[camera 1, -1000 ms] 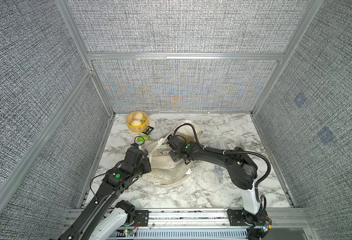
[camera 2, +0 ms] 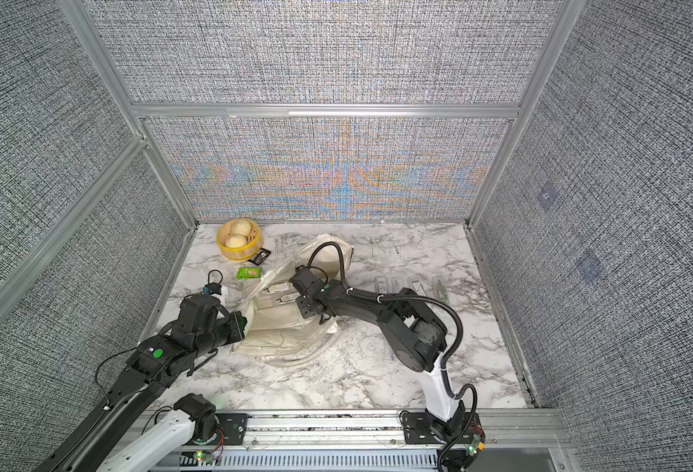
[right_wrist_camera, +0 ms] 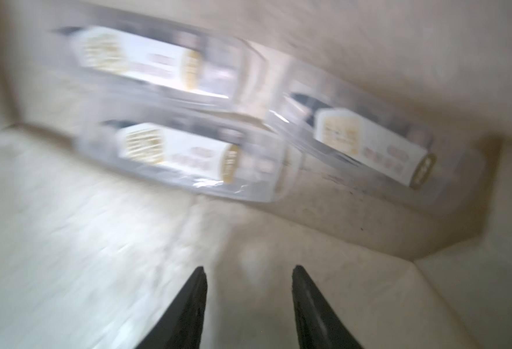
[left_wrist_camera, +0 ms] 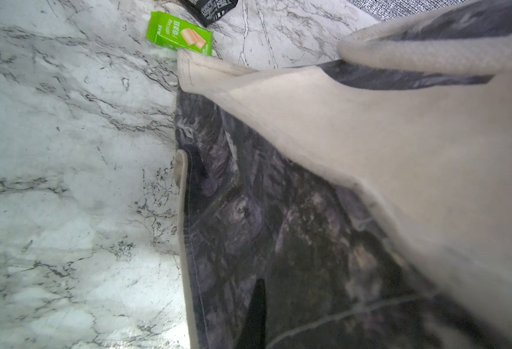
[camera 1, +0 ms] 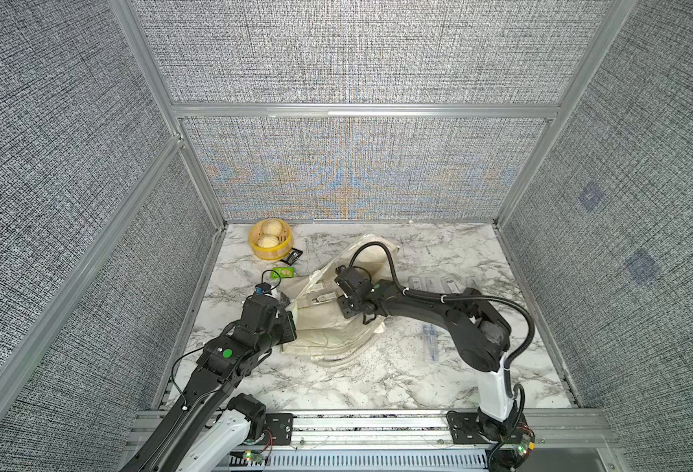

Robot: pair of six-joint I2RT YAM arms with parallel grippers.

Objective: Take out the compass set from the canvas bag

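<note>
The cream canvas bag [camera 1: 330, 346] lies open on the marble table, with a dark patterned outer side in the left wrist view. Inside it, in the right wrist view, are three clear cases with white labels: an upper-left case [right_wrist_camera: 139, 58], a lower-left case [right_wrist_camera: 180, 151] and a right case [right_wrist_camera: 372, 145]. My right gripper hangs inside the bag below them, its fingers apart with nothing between. My left gripper is at the bag's left side, shut; one dark finger [left_wrist_camera: 254, 314] shows against the fabric.
A yellow steamer with buns [camera 1: 270, 240], a black packet [camera 1: 291, 256] and a green packet [left_wrist_camera: 179, 33] sit at back left. Several clear cases [camera 2: 417, 287] lie right of the bag, under or beside my right arm. Front table space is mostly clear.
My right arm is now a little right of where it was about a second ago, with the bag's edge moved slightly. The left arm is almost still.
</note>
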